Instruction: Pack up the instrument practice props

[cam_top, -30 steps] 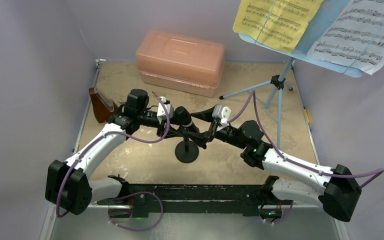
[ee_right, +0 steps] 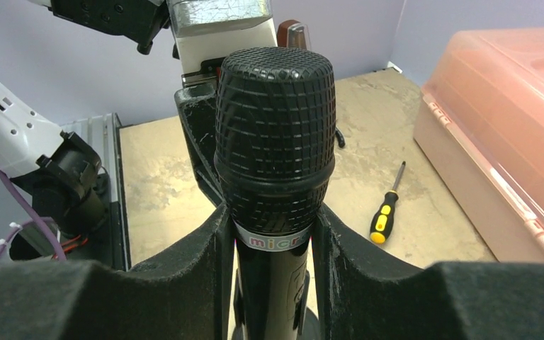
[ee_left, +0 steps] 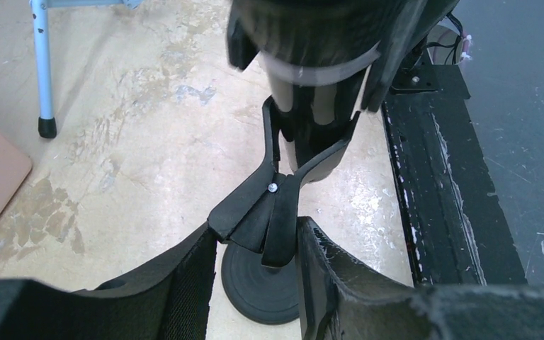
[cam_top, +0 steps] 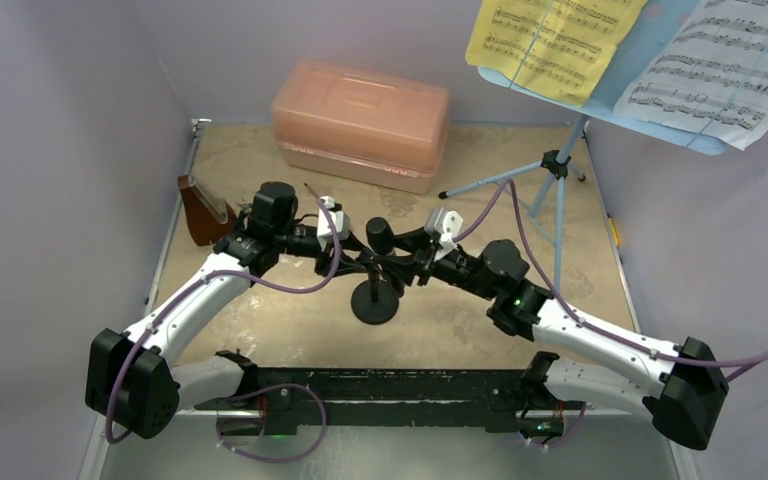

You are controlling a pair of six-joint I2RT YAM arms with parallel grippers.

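Note:
In the right wrist view, the black microphone [ee_right: 275, 127] stands nearly upright with my right gripper shut on its body just below the mesh head. The left wrist view shows the forked clip [ee_left: 262, 212] of the microphone stand between the fingers of my left gripper. These fingers lie close along the clip's sides; whether they press on it I cannot tell. The clip's prongs reach up around the microphone's lower body [ee_left: 315, 134]. The round stand base [cam_top: 374, 303] rests on the table below both grippers.
A closed pink case [cam_top: 360, 115] stands at the back. A yellow-black screwdriver [ee_right: 384, 218] lies near it. At the left is a brown wooden object [cam_top: 203, 212]; a blue music stand [cam_top: 558, 165] with sheets rises at the right. The front table is clear.
The microphone has gone from tilted to nearly upright, its head shifting right. My right gripper has closed on it. The left arm has barely moved, and the stand base stays put.

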